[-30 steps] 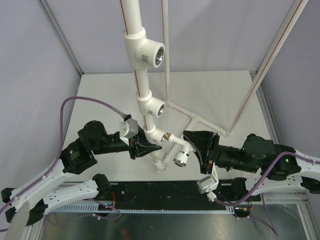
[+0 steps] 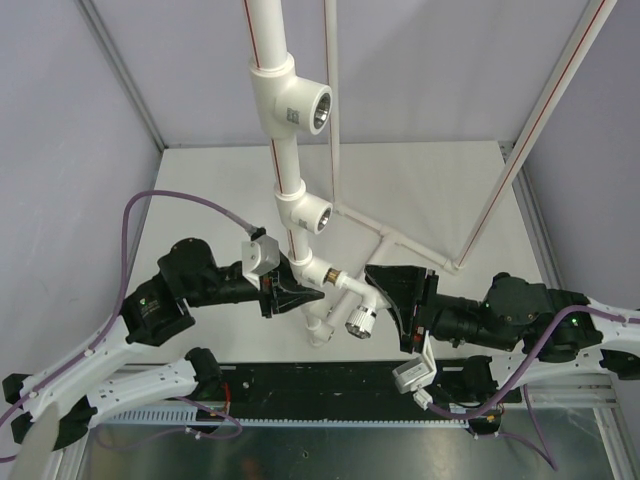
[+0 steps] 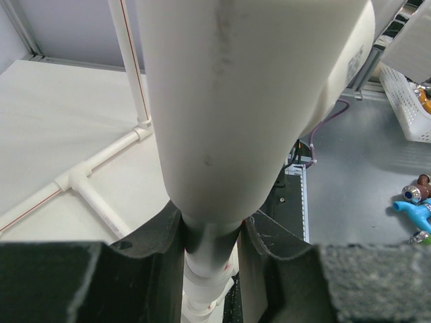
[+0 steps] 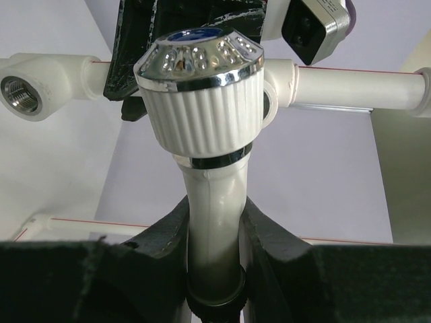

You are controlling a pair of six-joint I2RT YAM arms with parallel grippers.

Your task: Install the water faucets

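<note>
A white faucet (image 2: 375, 297) with a ribbed white-and-chrome knob (image 4: 205, 101) is in my right gripper (image 2: 395, 310), which is shut on its body. Its brass-coloured threaded end (image 2: 333, 276) sits at the mouth of the lowest side socket (image 2: 316, 272) on the upright white pipe (image 2: 286, 165); some thread shows outside, and how deep it goes cannot be told. My left gripper (image 2: 292, 294) is shut on the pipe just below that socket. In the left wrist view, the pipe (image 3: 210, 239) passes between the finger pads. The right wrist view shows the faucet's neck (image 4: 215, 215) between the fingers.
Two open threaded sockets, a middle one (image 2: 318, 215) and a larger upper one (image 2: 315, 107), stick out above. Thinner white pipework (image 2: 400, 240) stands behind. In the left wrist view, a white basket (image 3: 404, 108) and a blue fitting (image 3: 414, 214) lie off to the right.
The faucet's knob and my right gripper have shifted slightly, toward the front and up. The upright pipe has swayed a little to the right. My left gripper keeps its hold on the pipe.
</note>
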